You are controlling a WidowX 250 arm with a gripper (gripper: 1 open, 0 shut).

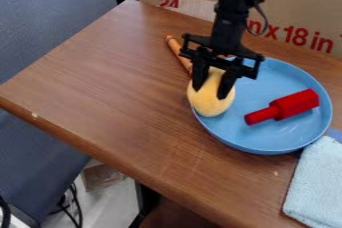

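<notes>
The black gripper (214, 72) is lowered over a yellow, rounded object (211, 97) at the left part of a blue plate (270, 137). Its fingers reach down onto the top of the yellow object; whether they are closed on it is hard to tell. A red cylindrical object (283, 108) lies on the plate's right side. An orange stick-like object (179, 50) lies on the table behind the plate's left edge, partly hidden by the gripper.
The wooden table (107, 82) is clear on the left. A light blue cloth (315, 187) lies at the front right. A cardboard box (301, 17) stands behind.
</notes>
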